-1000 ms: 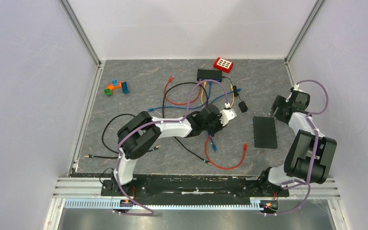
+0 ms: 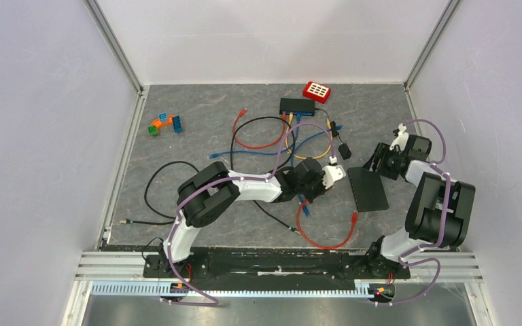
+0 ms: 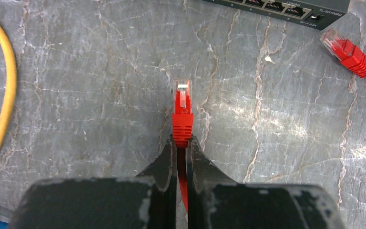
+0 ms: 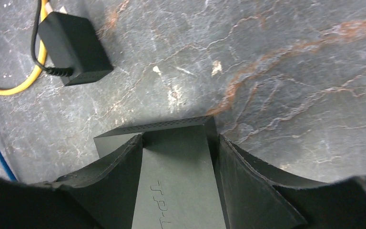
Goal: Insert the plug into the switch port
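Observation:
In the left wrist view, my left gripper is shut on a red cable, its clear-tipped plug (image 3: 182, 107) pointing forward. A black switch (image 3: 314, 10) with a row of ports lies at the top edge, and another red plug (image 3: 350, 57) lies just below it. My right gripper is open around the end of a dark flat box (image 4: 174, 181) with a perforated side, also seen in the top view (image 2: 370, 193). Whether both fingers touch it is unclear.
A black switch (image 2: 297, 105) with cables plugged in stands at the back beside a red keypad (image 2: 317, 91). A black adapter (image 4: 76, 50) lies near the dark box. Loose cables cover the middle. Coloured bricks (image 2: 165, 123) sit at the left.
My left gripper has moved right and toward the front with the red cable. My right gripper has come left onto the dark box, which has shifted slightly left.

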